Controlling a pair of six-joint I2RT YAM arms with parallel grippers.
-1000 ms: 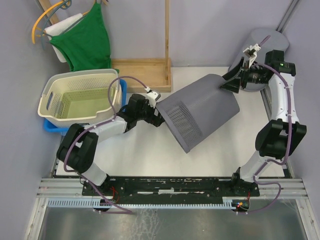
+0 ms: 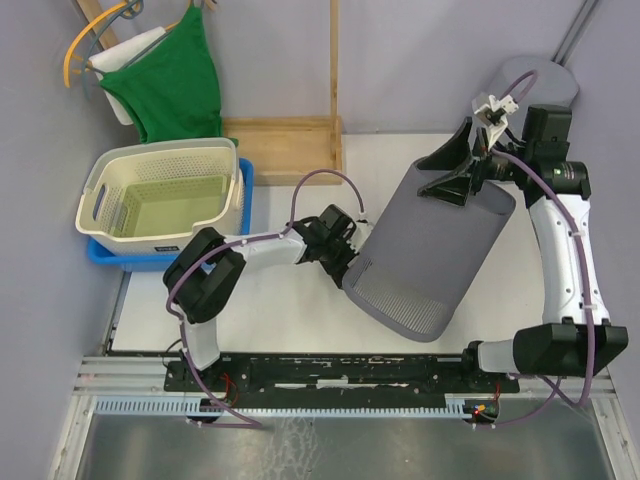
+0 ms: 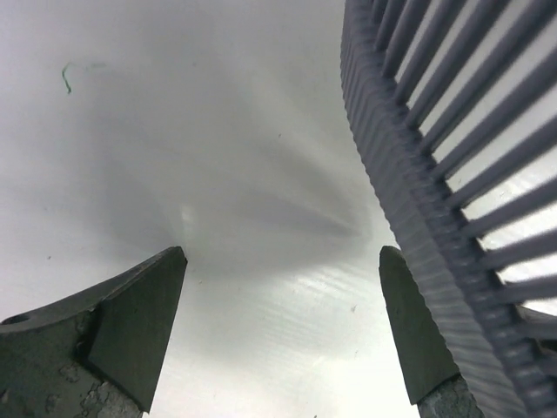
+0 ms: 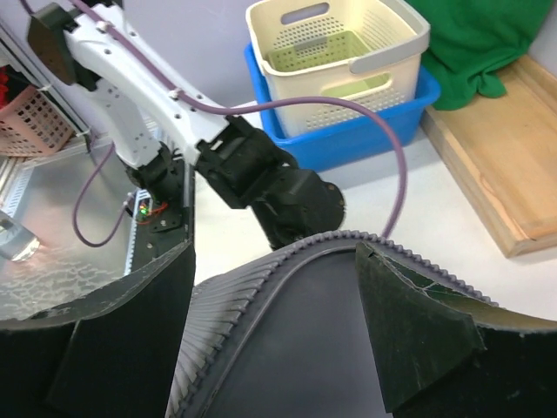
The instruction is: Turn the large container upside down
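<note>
The large grey container (image 2: 430, 245) stands slanted on the right half of the white table, its smooth side up and its slatted end toward the front left. Low at its left corner is my left gripper (image 2: 350, 262). In the left wrist view the slatted edge (image 3: 418, 192) crosses just in front of the right-hand finger, and only table shows between the spread fingers. My right gripper (image 2: 458, 172) is open above the container's far end. From the right wrist view, its fingers (image 4: 418, 331) stand apart with the grey surface beyond them; contact cannot be made out.
A cream basket (image 2: 90, 215) sits in a blue bin (image 2: 247, 190) at the left. Behind are a wooden frame (image 2: 285, 130) and a green cloth (image 2: 180, 85). A round grey object (image 2: 555, 82) stands at the back right. The front left of the table is clear.
The container has swung round, its slatted end moving right and toward the front. My left arm has reached rightward. My right gripper has moved slightly left and nearer the front.
</note>
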